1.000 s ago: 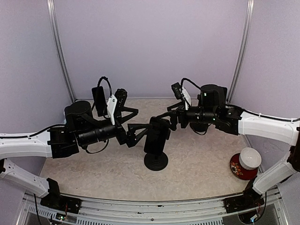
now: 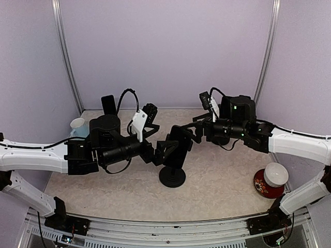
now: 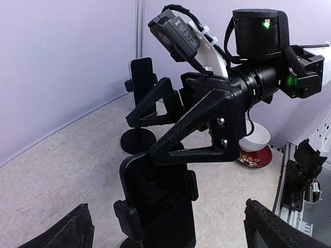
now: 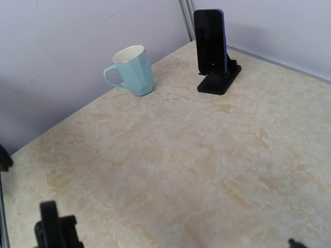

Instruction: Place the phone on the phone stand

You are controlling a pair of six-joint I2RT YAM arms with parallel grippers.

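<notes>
In the centre a black phone stand (image 2: 177, 148) with round base (image 2: 172, 178) and side clamps stands upright; whether a phone sits in it is hard to tell. My left gripper (image 2: 158, 142) is open at its left, its fingertips framing the stand's lower part in the left wrist view. My right gripper (image 2: 194, 126) is open at the top of the stand, fingers above it in the left wrist view (image 3: 146, 135). A phone (image 4: 209, 41) stands upright on another black stand at the back left of the table. A further phone on a stand (image 3: 142, 82) is at the back right.
A blue mug (image 4: 133, 75) is at the left edge. A white bowl (image 2: 275, 172) on a red plate (image 2: 265, 191) is at the right. The front of the table is clear.
Over the last second both grippers have moved a little to the right, and the stand's head has shifted up and right.
</notes>
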